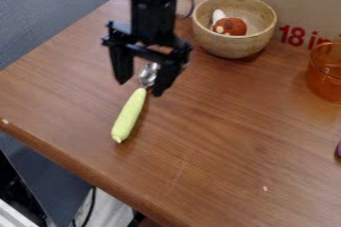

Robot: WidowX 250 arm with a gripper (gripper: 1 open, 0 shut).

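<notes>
My black gripper [142, 80] hangs above the wooden table, its fingers spread apart over the upper part of a spoon [131, 112] with a pale yellow-green handle. The spoon's metal head shows between the fingers, and its handle points toward the front left. I see nothing held; the gripper looks open, slightly blurred.
A light bowl [216, 41] at the back holds a reddish round thing and something white. An orange transparent container [328, 77] stands at the right, with a purple object at the right edge below it. The table's middle and front right are clear; its left edge drops away.
</notes>
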